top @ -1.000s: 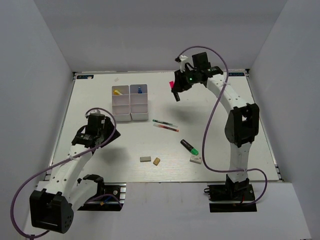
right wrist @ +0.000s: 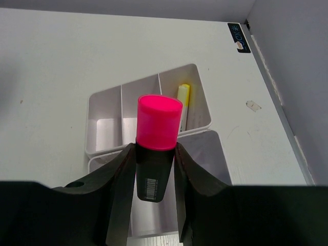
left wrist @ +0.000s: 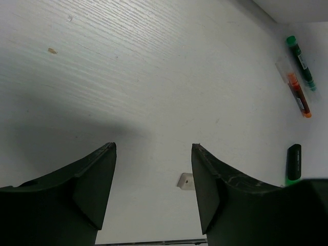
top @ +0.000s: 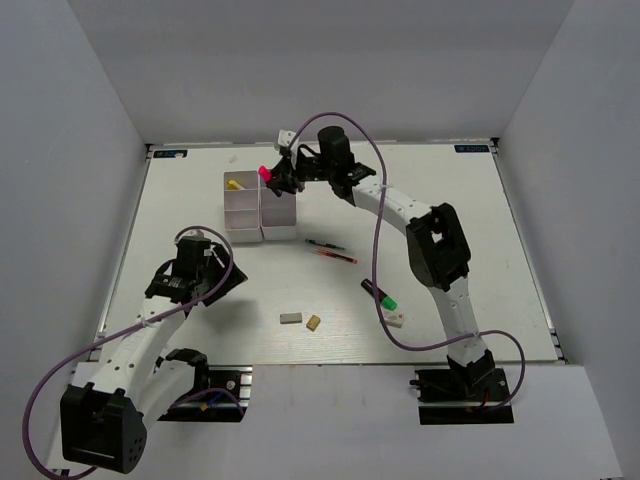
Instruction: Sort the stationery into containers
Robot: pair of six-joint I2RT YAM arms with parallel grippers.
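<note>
My right gripper holds a black marker with a pink cap (right wrist: pixel 158 120) upright over the grey divided container (top: pixel 242 215); a yellow item (right wrist: pixel 184 95) lies in one compartment. My left gripper stands open and empty above the table at the left. On the table lie a green pen (top: pixel 325 245), an orange pen (top: pixel 336 256), a black marker with green cap (top: pixel 373 292), a light block (top: pixel 393 319), a grey block (top: pixel 291 318) and a tan block (top: pixel 313 323).
The white table (top: pixel 460 250) is clear at the right and far left. Walls (top: pixel 560 200) border the back and sides.
My right gripper has moved left with the pink-capped marker, from the right side to over the container. The left arm has shifted slightly toward the front right.
</note>
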